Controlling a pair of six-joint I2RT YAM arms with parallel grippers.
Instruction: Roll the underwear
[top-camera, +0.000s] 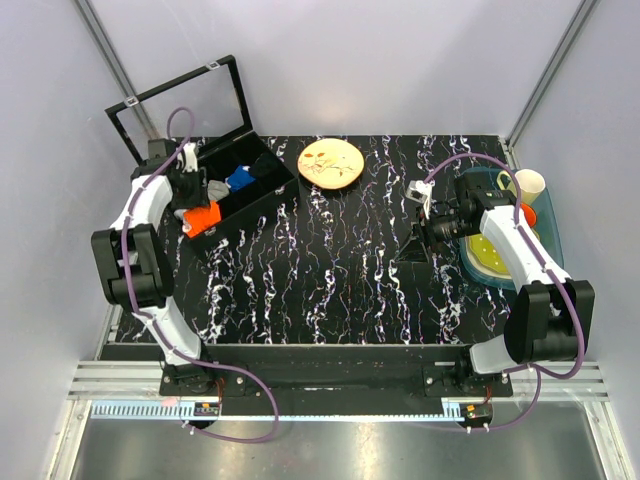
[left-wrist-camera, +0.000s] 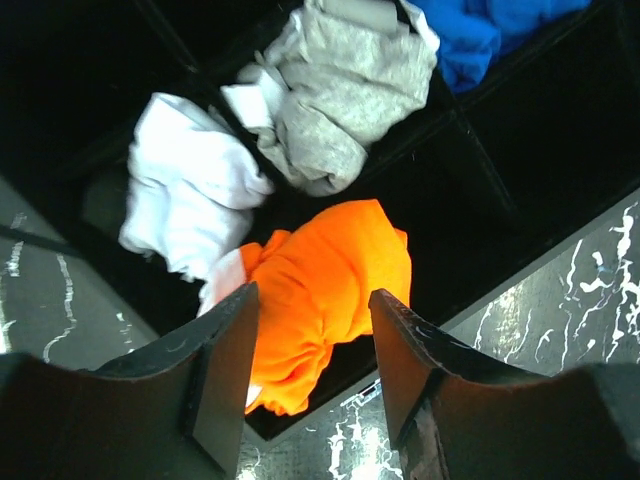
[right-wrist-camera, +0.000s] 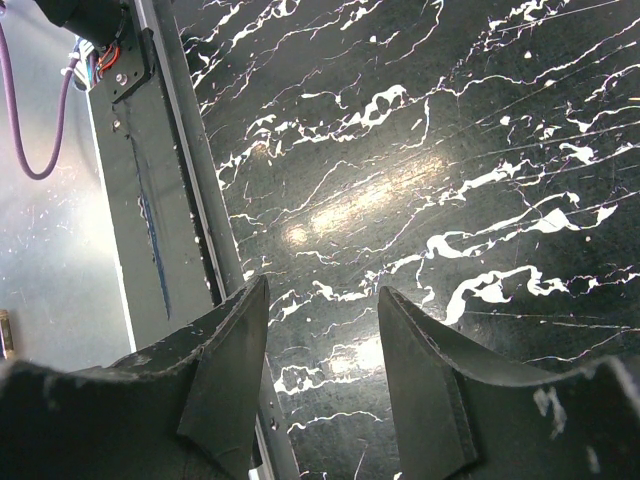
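Note:
Bunched orange cloth, seemingly underwear, lies in the front left compartment of the black box. In the left wrist view it shows between and beyond the fingertips of my left gripper, which is open above it. No grip on the cloth shows. Grey cloth, white cloth and blue cloth sit in the box too. Over the right side of the table, my right gripper stands open, with only bare table visible between its fingers.
A clear-panelled lid stands raised behind the box. A round patterned plate lies at the back centre. On the right, a teal basket holds a cup and dishes. The table's middle is clear.

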